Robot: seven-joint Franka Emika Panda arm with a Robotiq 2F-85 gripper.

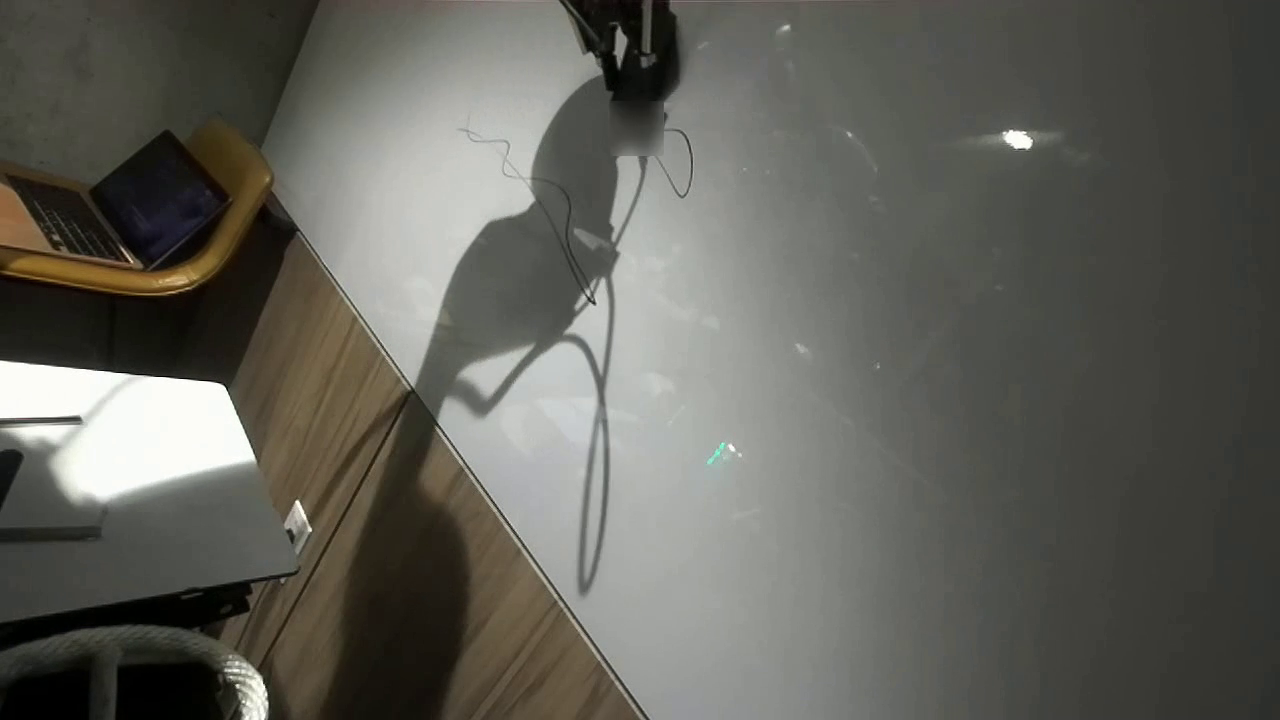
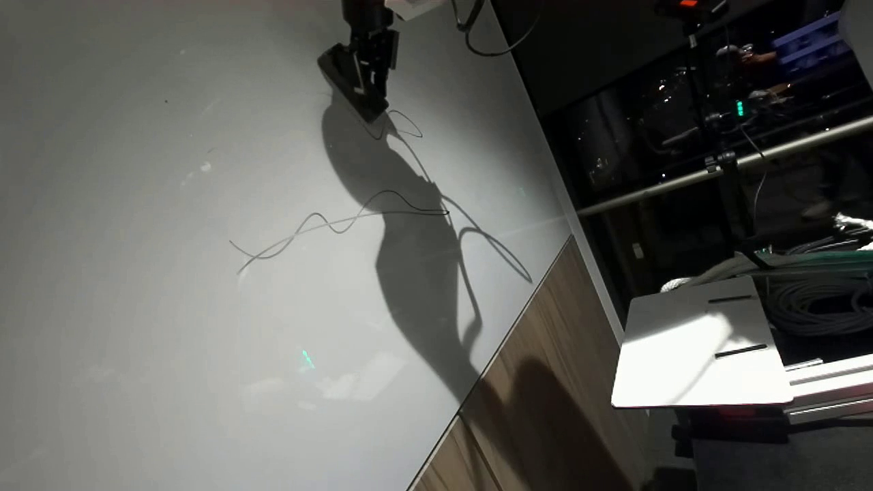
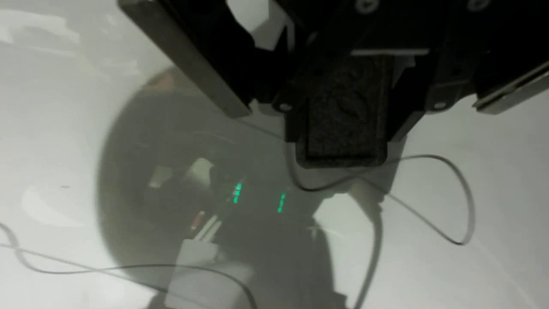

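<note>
Shut on a dark, rectangular block with a rough face (image 3: 350,98), my gripper has a finger at each side of it in the wrist view. The block (image 2: 348,80) shows as a tilted dark slab in exterior view 2, below the black gripper (image 2: 372,61). At the top of exterior view 1, the gripper (image 1: 630,54) has a blurred grey square face (image 1: 636,128) under it. I cannot tell whether the block touches the white surface. A thin dark line, like a string (image 3: 466,190), loops out beside the block. A second wavy line (image 2: 327,221) lies apart from it.
The white surface (image 1: 960,420) is wide and mostly bare, with light glints and the arm's shadow on it. Its edge meets wood panels (image 1: 480,600). Beyond stand a small table (image 1: 156,516) and a chair with a laptop (image 1: 162,198).
</note>
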